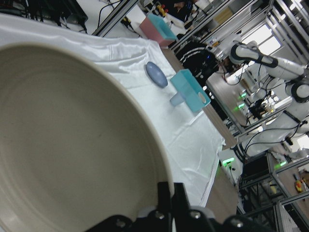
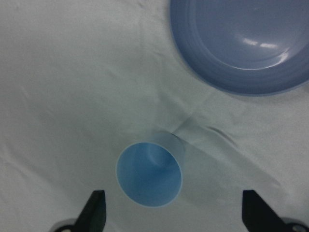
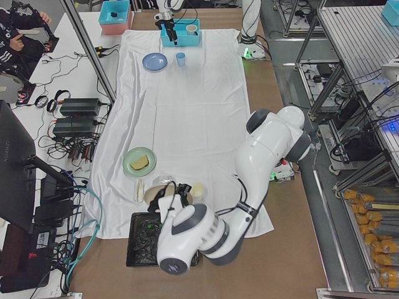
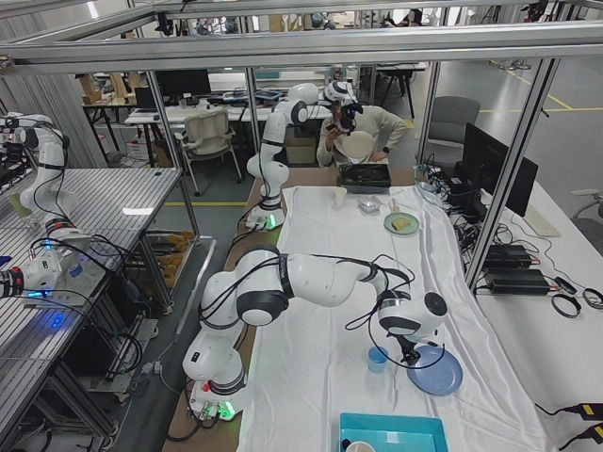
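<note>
My left gripper is shut on the rim of a cream plate (image 1: 72, 135), which it holds up over the near end of the table by a black tray (image 3: 140, 243). In the camera left view the arm hides much of the plate. At the far end my right gripper hangs open above the cloth, with a blue cup (image 2: 149, 174) below between its fingers and a blue plate (image 2: 241, 48) beside the cup.
A green plate (image 3: 129, 161) with a food slice, wrappers and a pale round item (image 3: 198, 190) lie near the tray. A turquoise bin (image 4: 391, 428) stands at the far end. Mid-table is clear.
</note>
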